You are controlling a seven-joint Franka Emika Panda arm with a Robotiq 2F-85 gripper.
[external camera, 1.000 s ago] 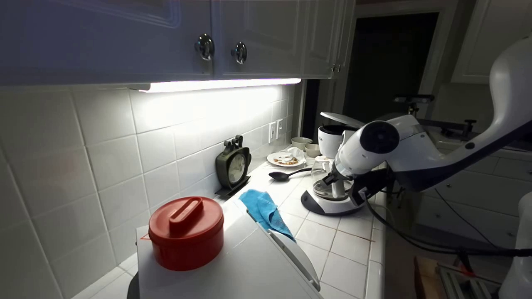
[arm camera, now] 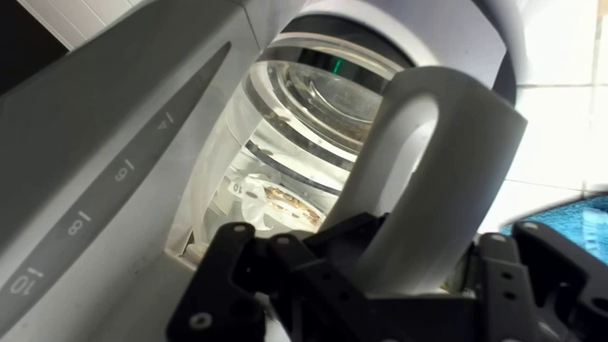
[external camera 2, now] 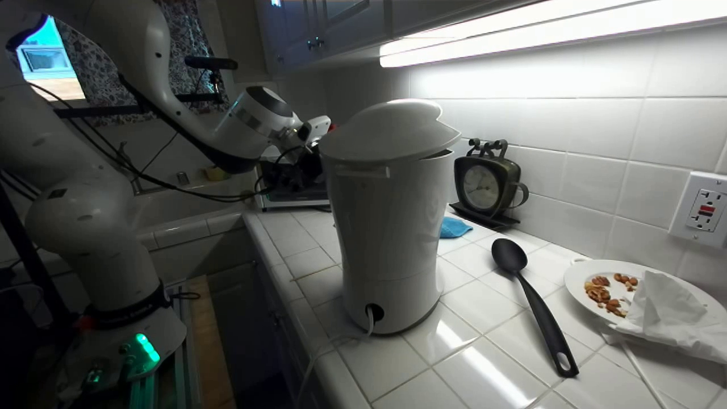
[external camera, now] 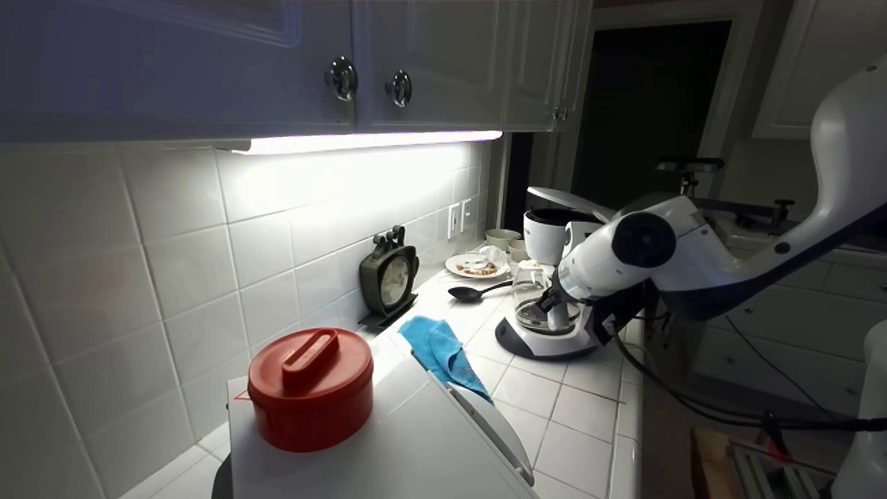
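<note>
A white coffee maker (external camera 2: 385,232) stands on the counter with its lid (external camera 2: 392,133) raised. Its glass carafe (arm camera: 310,97) sits on the base, and the grey carafe handle (arm camera: 450,165) rises between the camera and my gripper. My fingers are shut at that handle, with black finger parts showing on both sides and at the lower end of its loop. The handle covers the fingertips, so a firm grip on it does not show. Exterior view 1 has the gripper (external camera: 551,309) against the carafe's near side; in exterior view 2 the coffee maker partly hides it.
A black spoon (external camera 2: 538,310) and a plate with nuts and a crumpled napkin (external camera 2: 671,313) lie behind the coffee maker. Toward exterior view 1 are a blue cloth (external camera: 441,349), a clock (external camera: 391,278) and a red lidded container (external camera: 312,395). The counter edge (external camera: 629,416) runs close by.
The coffee maker, carafe included, has slid slightly left in exterior view 1. My arm and gripper have shifted with it, staying at the handle. The other objects are unmoved.
</note>
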